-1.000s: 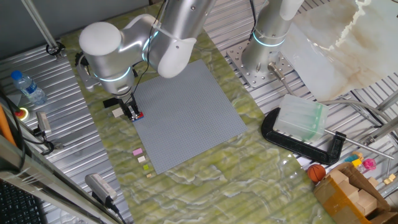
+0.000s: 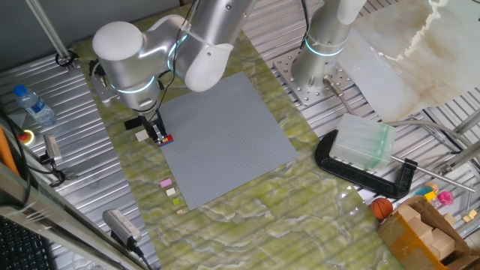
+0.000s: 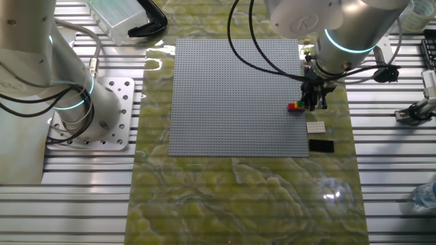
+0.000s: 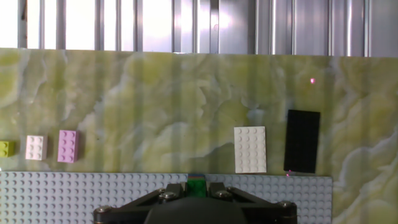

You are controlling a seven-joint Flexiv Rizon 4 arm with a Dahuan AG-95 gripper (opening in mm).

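Note:
A large grey studded baseplate [image 2: 229,142] lies on the green marbled mat. At its edge nearest the loose bricks sits a small group of coloured bricks, with red [image 3: 291,107] showing beside yellow and green. My gripper is low over that edge, its fingers closed against both sides of a green brick [image 4: 196,186]. Whether the green brick is pressed onto those below is hidden. Beside the plate on the mat lie a white brick [image 4: 250,150], a black brick [image 4: 302,142], a pink brick [image 4: 68,146], a smaller white brick [image 4: 36,148] and a lime brick [image 4: 6,149].
Most of the baseplate is bare. The base of my own arm [image 2: 307,71] stands on a bolted plate beyond the mat. A black clamp [image 2: 367,180] with a clear box [image 2: 364,141], a cardboard box [image 2: 424,240] and a small basketball [image 2: 381,208] stand off to the right.
The arm has shifted very slightly up and left in exterior view 1, while the gripper stays at the same spot on the plate's edge. The bricks look unmoved.

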